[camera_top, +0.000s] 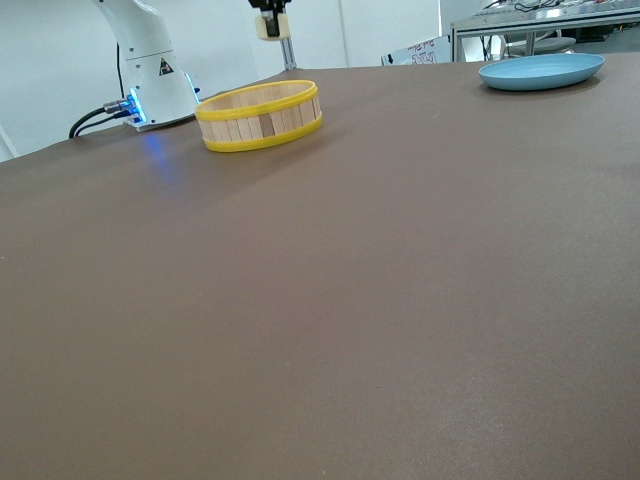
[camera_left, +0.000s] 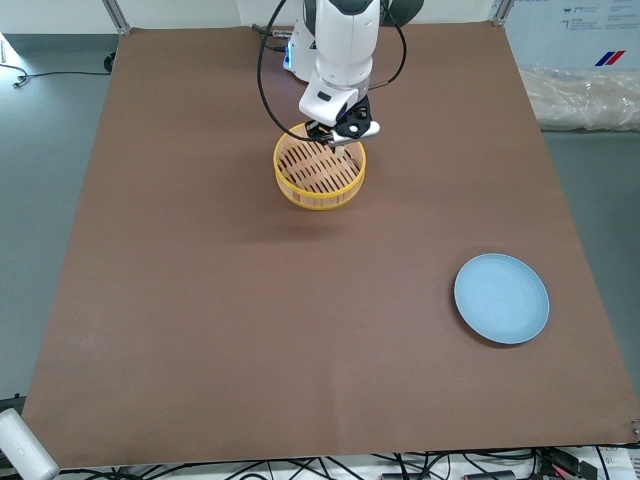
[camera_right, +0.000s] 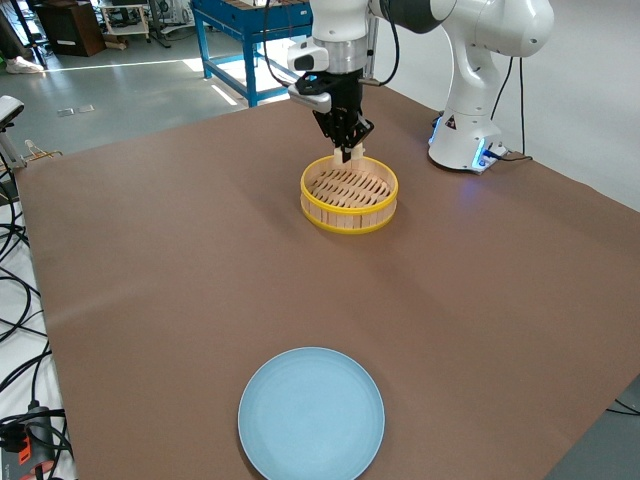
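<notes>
A round, slatted wooden basket (camera_left: 310, 180) with yellow rims stands toward the back of the brown table, with nothing visible inside. It also shows in the top view (camera_top: 258, 130) and right view (camera_right: 348, 210). My gripper (camera_right: 347, 156) hangs just above it, black with pale fingertips; in the top view the gripper (camera_top: 273, 27) is cut off at the upper edge, clear above the rim. Whether its fingers are open or shut is unclear. A light blue plate (camera_left: 501, 298) lies apart, to the front right in the left view.
The brown tabletop (camera_left: 200, 330) is clear around both things. The arm's base (camera_right: 465, 140) stands at the back beside the basket, with cables attached. Cables and devices lie along another edge (camera_right: 30, 430), off the brown surface.
</notes>
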